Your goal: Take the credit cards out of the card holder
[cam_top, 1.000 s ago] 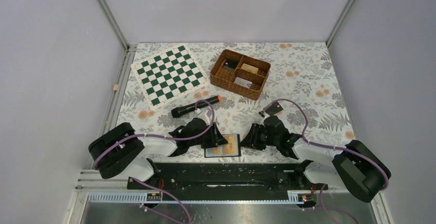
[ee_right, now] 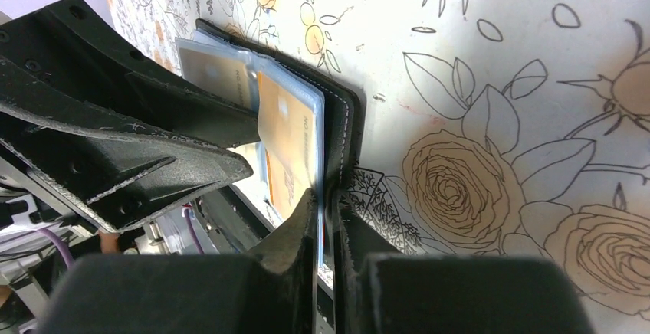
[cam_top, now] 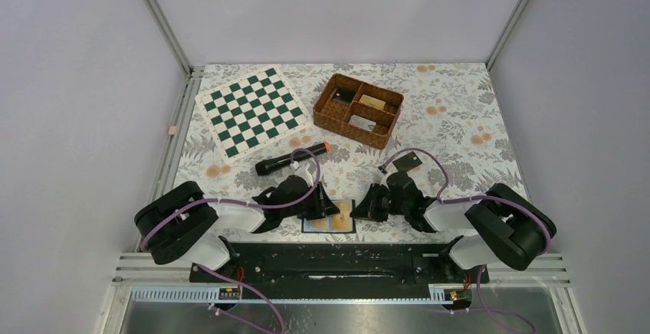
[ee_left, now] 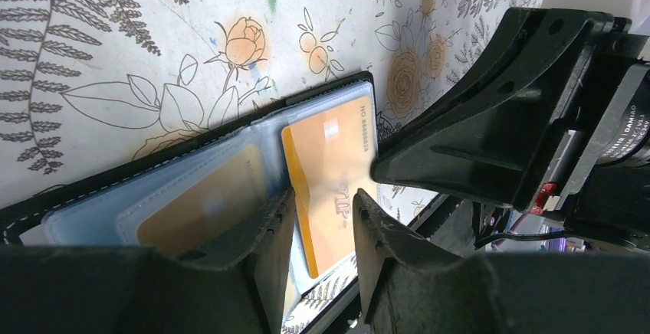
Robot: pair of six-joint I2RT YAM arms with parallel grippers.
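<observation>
The open card holder [cam_top: 355, 216] lies flat near the table's front edge, with black stitched covers and clear blue-tinted sleeves. An orange card [ee_left: 331, 169] sits in its right sleeve, and a second orange card [ee_left: 203, 200] is in the left one. My left gripper is part open above the holder, its fingertips apart over the orange card's left part. At the holder's right edge is my right gripper, its fingers parted by a narrow gap. The clear sleeve's edge [ee_right: 319, 150] runs down into that gap; whether it is pinched cannot be seen.
Behind the arms lie a black microphone [cam_top: 291, 159], a green-and-white chessboard [cam_top: 254, 113] and a wicker basket [cam_top: 351, 127] with several items. A small dark card-like object [cam_top: 407, 162] rests behind the right arm. Open tablecloth extends to the right.
My right gripper has moved left against the holder's right edge. The holder has slid slightly left. The left arm has barely moved.
</observation>
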